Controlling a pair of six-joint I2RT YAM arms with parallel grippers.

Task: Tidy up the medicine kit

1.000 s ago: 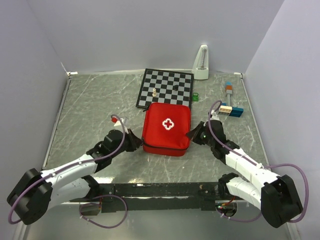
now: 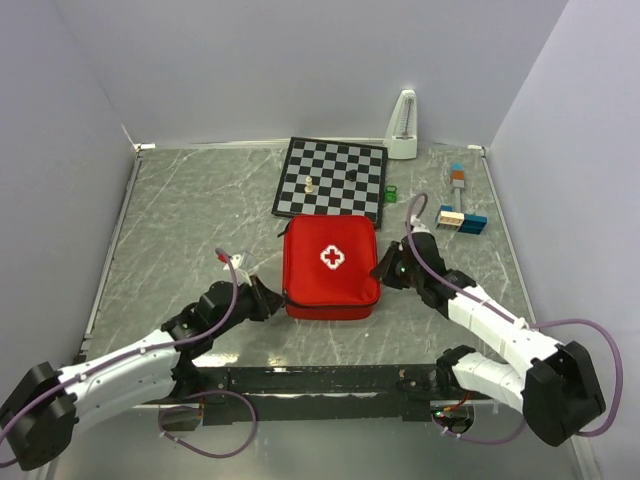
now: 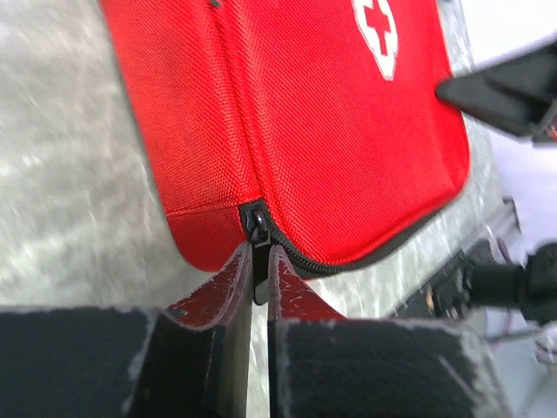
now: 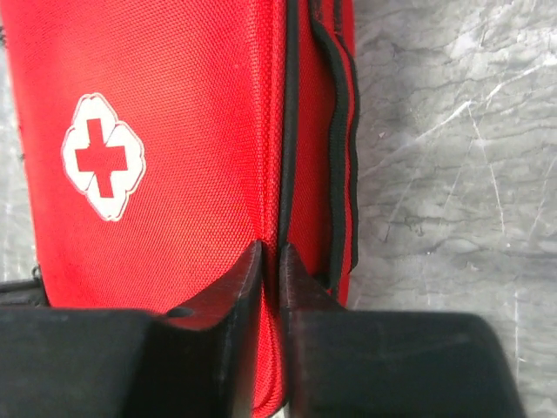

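The red medicine bag (image 2: 330,285), with a white cross emblem on its lid, lies in the middle of the table. Its lid is down. At its front left corner, my left gripper is shut on a black zipper pull (image 3: 255,223), which hangs from the dark zipper track. My right gripper is at the bag's right edge, fingertips close together on either side of a ridge of red fabric and black piping (image 4: 289,165). Whether it grips that ridge firmly cannot be told. The bag's contents are hidden.
Right behind the bag lies a chessboard (image 2: 330,170) with a few pieces. A white metronome (image 2: 403,125) stands at the back wall. Small green blocks (image 2: 390,194) and a blue and orange block build (image 2: 472,224) are to the right. The table's left side is clear.
The bag has slid toward the front edge and sits straighter. My left gripper has come forward with its corner. The right arm has turned slightly, its tip still at the bag's right edge.
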